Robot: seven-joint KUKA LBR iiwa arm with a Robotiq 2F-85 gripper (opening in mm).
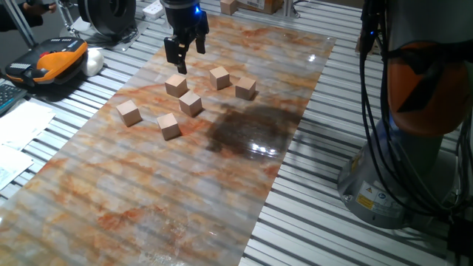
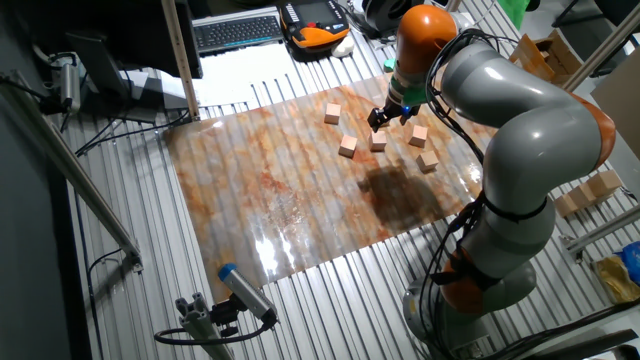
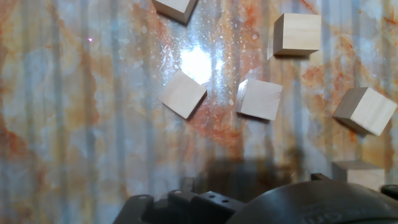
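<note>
Several plain wooden cubes lie loosely grouped on the marbled sheet. In exterior view 1 they include a leftmost cube [image 1: 128, 113], a front cube [image 1: 168, 126], a middle cube [image 1: 191, 103], a back-left cube [image 1: 176, 86], a back cube [image 1: 219, 78] and a right cube [image 1: 245, 89]. My gripper [image 1: 191, 57] hangs above the sheet behind the group, its fingers apart and nothing visible between them. In exterior view 2 the gripper [image 2: 392, 118] partly covers the area around the cubes. The wrist view shows a cube [image 3: 359, 175] partly hidden behind the gripper's dark body.
The marbled sheet [image 1: 140, 192] is bare in its front half. An orange-and-black device [image 1: 55, 63] and papers [image 1: 22, 125] lie along the left side. Another wooden cube [image 1: 228, 6] sits beyond the far edge. The robot's base [image 1: 377, 188] stands at the right.
</note>
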